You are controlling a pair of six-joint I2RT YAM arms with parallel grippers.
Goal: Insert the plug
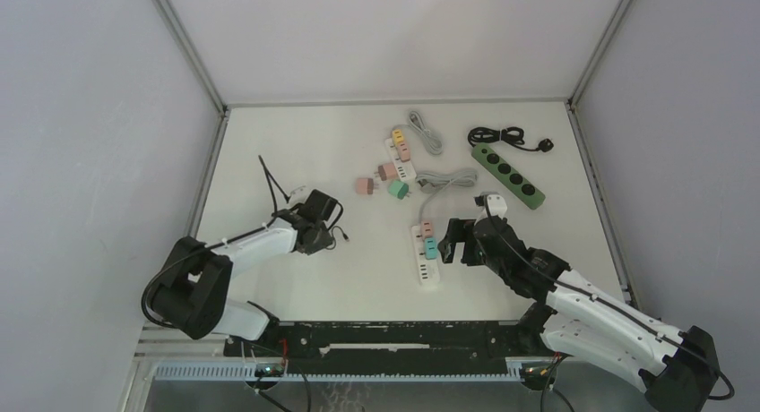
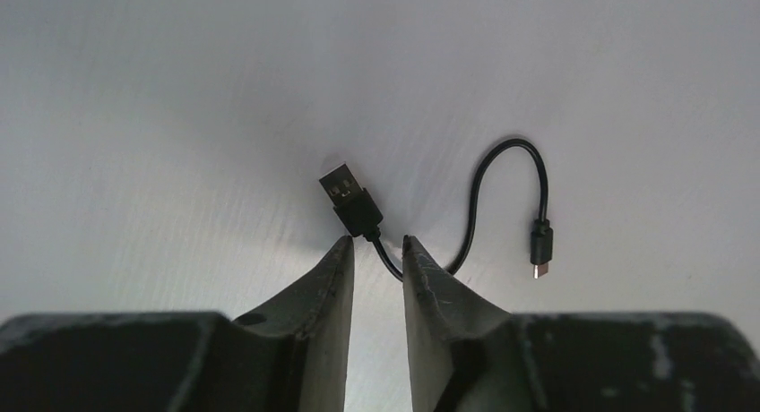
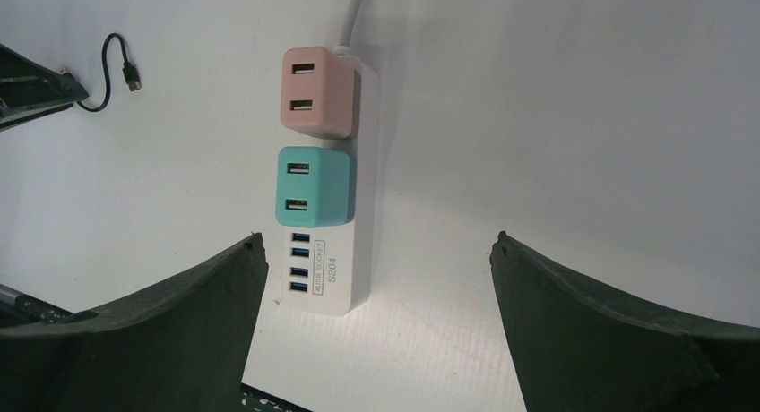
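A short black USB cable point(image 2: 470, 215) lies on the table beneath my left gripper, its USB-A plug point(image 2: 358, 210) just beyond the fingertips and its small plug point(image 2: 540, 246) to the right. The left fingers are part open, with only the cable visible below the gap. My right gripper stands open over a white power strip point(image 3: 332, 278) carrying a pink USB block point(image 3: 318, 94) and a teal one point(image 3: 314, 186); the strip has several USB ports.
At the back are a second white strip point(image 1: 403, 170), loose pink and green plug adapters point(image 1: 397, 188), coiled cords and a green strip point(image 1: 511, 179). The left and front-left table are mostly clear.
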